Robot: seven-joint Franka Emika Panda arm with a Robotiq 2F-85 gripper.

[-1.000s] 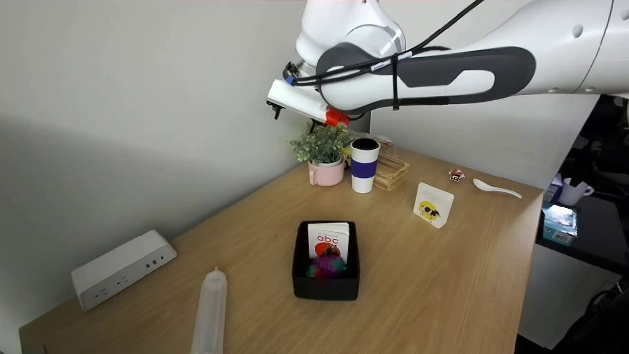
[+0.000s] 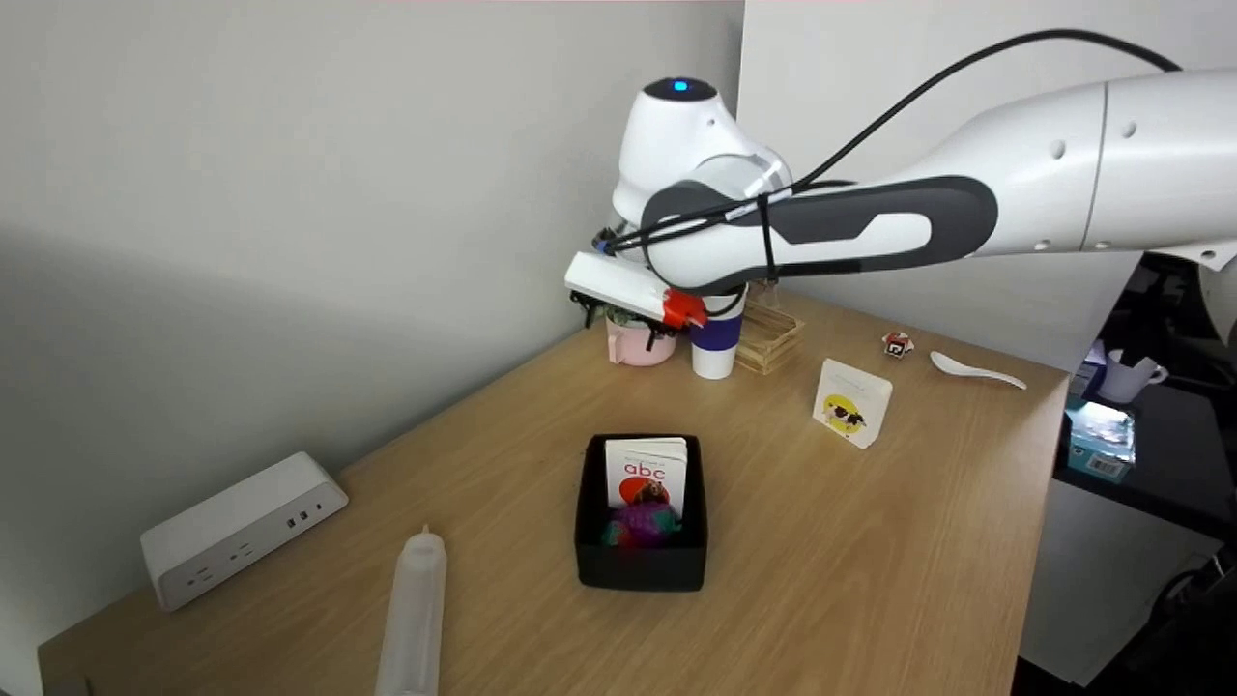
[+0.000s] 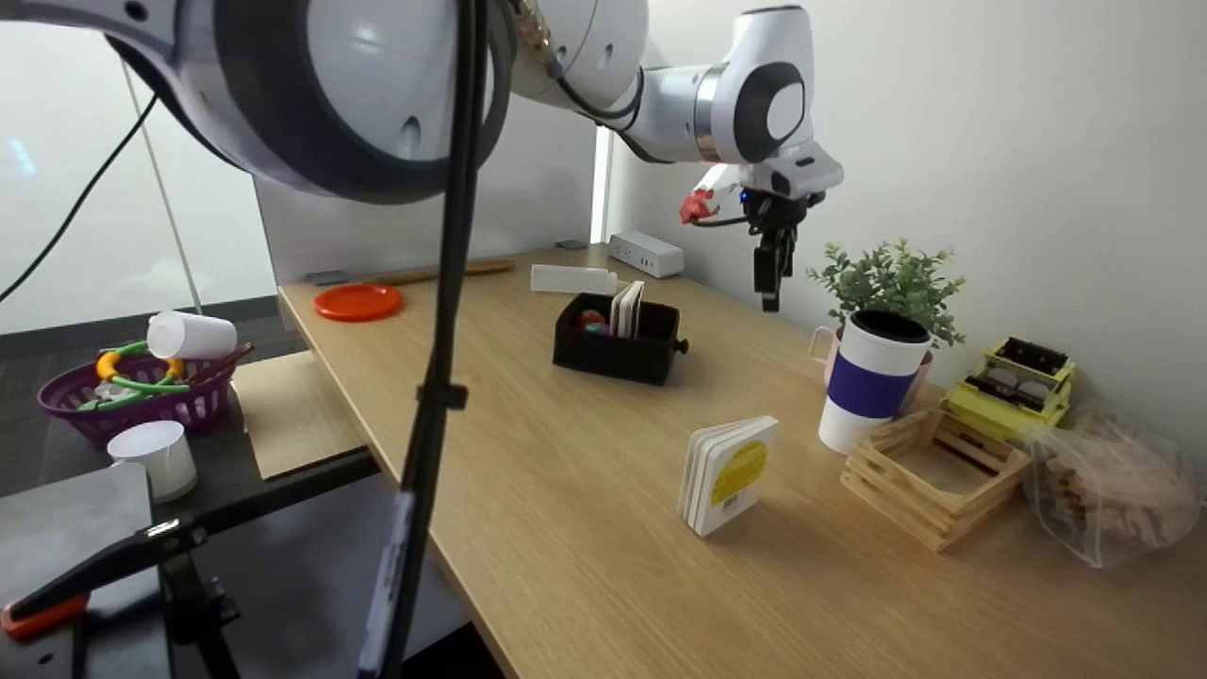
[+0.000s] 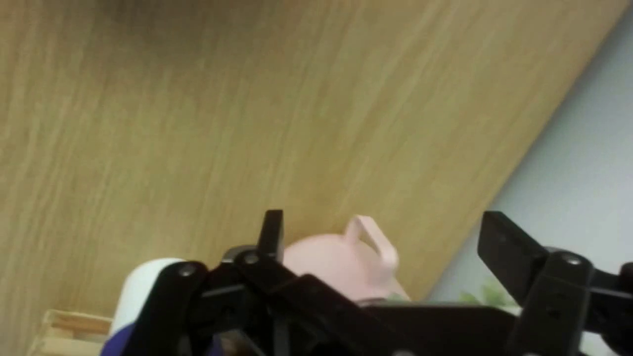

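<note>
My gripper is open, and the gap between its fingers holds nothing. Below and between the fingers in the wrist view shows a pink mug (image 4: 332, 264) with its handle toward the bare wood. That mug carries a leafy green plant (image 3: 894, 283) and stands near the wall. Beside it is a white cup with a purple band (image 3: 868, 385) and a dark top, upright on the table. In exterior view 2 the gripper (image 3: 774, 294) hangs pointing down above the table, to the left of the plant and apart from it.
A black box (image 2: 641, 566) holds a small abc book and a colourful toy. A small board book (image 3: 730, 475) stands upright. A wooden crate (image 3: 939, 475), a yellow crate (image 3: 1010, 390) and a clear bag (image 3: 1115, 487) sit at the wall. Mid-table is mostly clear.
The arm and gripper have come down and slightly right in exterior view 1, now covering most of the plant and the cup's top. The objects on the table stand where they were.
</note>
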